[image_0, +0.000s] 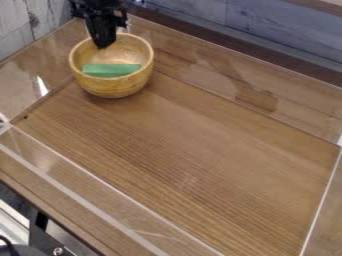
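A yellow wooden-looking bowl (112, 86) sits near the back left of the wooden table, with a green block (112, 70) lying inside it. My black gripper (102, 36) hangs at the bowl's back rim, above and behind the green block. Its fingers are small and dark in this view, and whether anything is between them is hard to see; they look shut.
The wooden table (201, 160) is bare across its middle and right. A grey wall borders it at the left and back, and a pale edge runs along the right side.
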